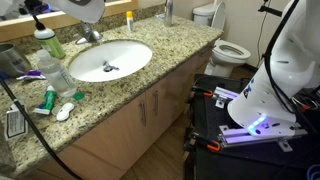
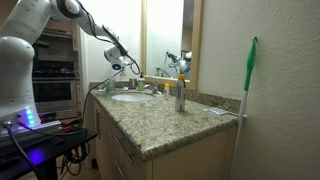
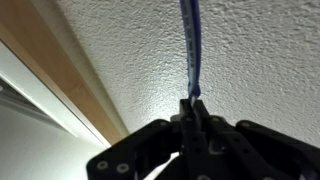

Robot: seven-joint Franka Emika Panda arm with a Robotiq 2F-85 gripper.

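Observation:
In the wrist view my gripper is shut on a slim blue item (image 3: 192, 45), which stretches away from the fingertips to the top of the picture. Exactly what the item is cannot be told. Behind it is a pale textured wall (image 3: 130, 60), with a wooden frame edge (image 3: 75, 75) to the left. In exterior view 1 a white arm section (image 1: 78, 8) crosses the top left corner; the gripper itself is outside that picture. Exterior view 2 has the arm (image 2: 115, 48) raised over the far end of the counter, its gripper too small to read.
The sink basin (image 1: 110, 60) sits in the granite counter (image 1: 125, 88). Left of it stand a clear bottle (image 1: 57, 76) and a green soap bottle (image 1: 48, 41), with a green tube (image 1: 45, 101) and white item (image 1: 66, 110) lying nearby. A faucet (image 1: 90, 32) rises behind.

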